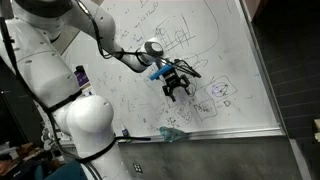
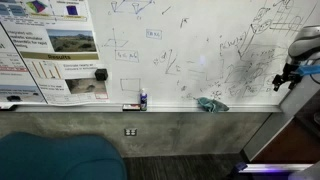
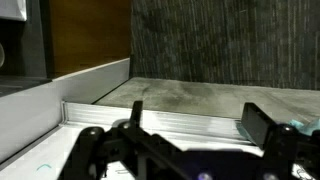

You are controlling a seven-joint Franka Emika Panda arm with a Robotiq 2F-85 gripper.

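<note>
My gripper is open, its two dark fingers wide apart with nothing between them. In exterior view 1 the gripper [image 1: 182,86] is in front of the whiteboard [image 1: 225,60], above the ledge. At the right edge of exterior view 2, part of the gripper [image 2: 287,78] shows against the board. A crumpled teal cloth [image 2: 212,104] rests on the whiteboard's ledge [image 2: 175,108]; exterior view 1 has the cloth [image 1: 172,134] below the gripper. The wrist view shows the ledge [image 3: 185,122] past the fingers and a bit of the cloth [image 3: 310,127] at right.
A spray bottle [image 2: 143,101] and a dark eraser-like block [image 2: 130,107] sit on the ledge, left of the cloth. Posters [image 2: 50,50] cover the board's left side, and a dark chair [image 2: 60,156] stands below. Drawings and writing mark the board.
</note>
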